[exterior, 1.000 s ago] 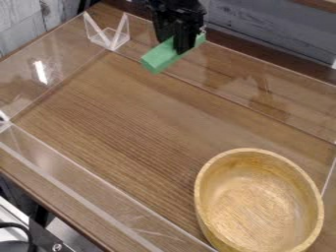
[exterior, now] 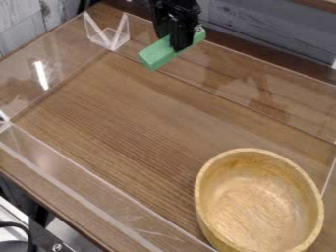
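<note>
My black gripper (exterior: 175, 22) hangs at the top centre of the camera view, shut on a green object (exterior: 164, 52) that extends down and to the left beneath it. The fingers are dark and small, so their exact hold is hard to make out.
A clear plastic piece (exterior: 108, 31) stands at the upper left near the back edge. A pale yellow oval bin (exterior: 257, 161) sits at the lower right. Most of the wooden surface (exterior: 132, 128) between is bare.
The gripper and green object have moved slightly up, toward the back, and a little to the left. The plastic piece and bin are unchanged.
</note>
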